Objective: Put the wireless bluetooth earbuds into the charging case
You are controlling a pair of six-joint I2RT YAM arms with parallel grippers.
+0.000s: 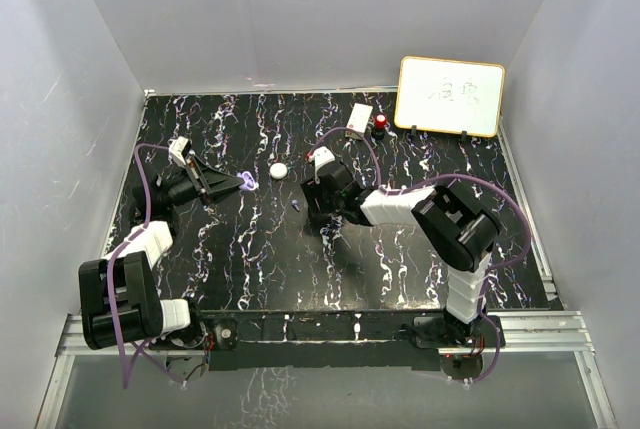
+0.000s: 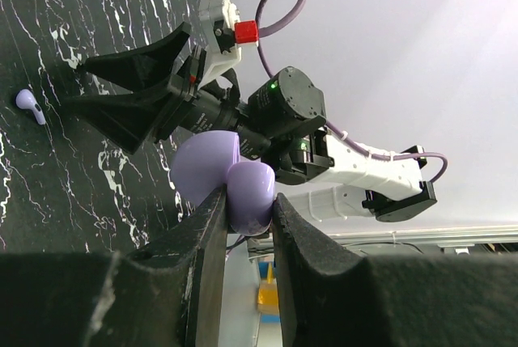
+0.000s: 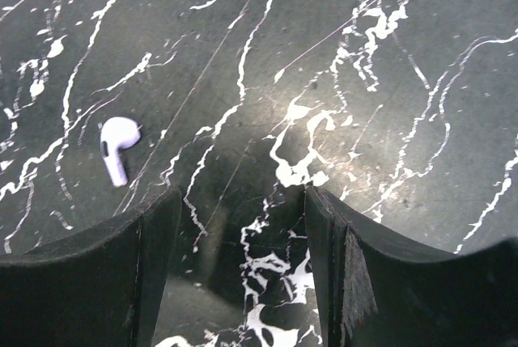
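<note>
A lilac charging case (image 2: 248, 193) with its lid raised is gripped between the fingertips of my left gripper, held up at the left of the table; its inside is turned away from the left wrist view. One lilac earbud (image 3: 116, 149) lies loose on the dark marbled table; the same earbud (image 1: 295, 205) shows as a small speck in the top view. My right gripper stands open to the right of that earbud, nothing between its fingers. Whether an earbud sits in the case cannot be seen.
A round white object (image 1: 278, 170) lies on the table behind the earbud. Farther back are a white box (image 1: 359, 119), a red-capped bottle (image 1: 379, 125) and a whiteboard (image 1: 449, 96). The front middle of the table is clear.
</note>
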